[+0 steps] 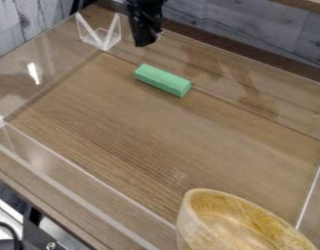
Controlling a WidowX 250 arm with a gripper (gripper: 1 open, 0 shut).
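A green rectangular block (pixel 163 80) lies on the wooden table (pixel 149 146) in the upper middle. Above it, at the top edge of the view, the black gripper (pixel 143 31) is raised and apart from the block, mostly cut off by the frame. Whether its fingers are open or shut cannot be made out.
A yellow bowl (pixel 234 225) sits at the bottom right. A clear plastic piece (pixel 100 31) stands at the upper left of the table. The middle and right of the table are otherwise clear. Cables lie beyond the lower left edge.
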